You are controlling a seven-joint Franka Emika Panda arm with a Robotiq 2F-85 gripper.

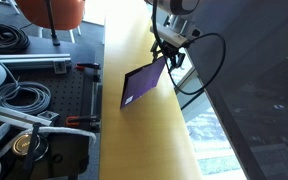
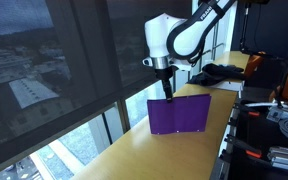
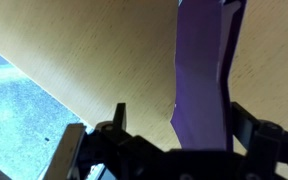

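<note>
A purple folder or bent panel (image 2: 179, 115) stands on its edge on the wooden table, its two faces meeting at an upright fold in exterior view 2. In exterior view 1 the purple panel (image 1: 142, 84) leans slightly. My gripper (image 1: 167, 52) is at its upper edge, pointing downward. The wrist view shows my gripper open, with the purple panel (image 3: 199, 85) reaching between the fingers, closer to the right one. Whether either finger touches it, I cannot tell.
Bare table (image 2: 119, 160) lies in front of the panel. A dark screen and window (image 2: 44, 80) run along one side. Across from them stands a black cart (image 1: 69, 100) with cables and tools. A dark object (image 2: 216, 75) sits farther back on the table.
</note>
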